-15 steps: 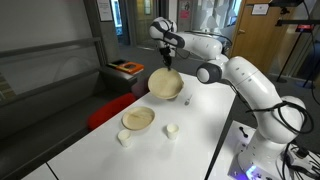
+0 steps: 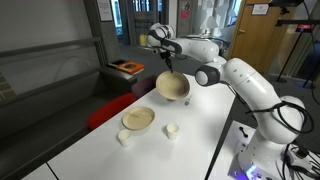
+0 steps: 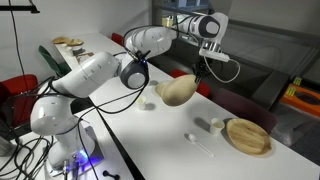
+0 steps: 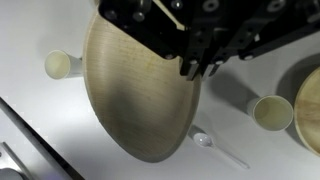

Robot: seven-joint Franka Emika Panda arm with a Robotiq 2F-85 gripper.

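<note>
My gripper is shut on the rim of a round, light wooden plate (image 4: 140,100). The plate hangs tilted above the white table in exterior view 1, below the gripper (image 2: 170,69). From the other side, in exterior view 2, the same held plate (image 3: 178,94) is seen tipped, clear of the tabletop. A second wooden plate (image 3: 248,135) rests on the table with a pale cup (image 3: 216,125) beside it. Near them lies a white spoon (image 4: 205,140). The held plate covers part of the table in every view.
Toward the near side of exterior view 1, another wooden plate (image 2: 139,119) lies flat, with one cup (image 2: 124,136) and a second cup (image 2: 173,131) close by. A dark sofa (image 2: 60,105) borders the table. The table's near end is otherwise bare.
The held plate and gripper have shifted slightly right and down in exterior view 1. The grip on the plate is unchanged, and the things on the table stay put.
</note>
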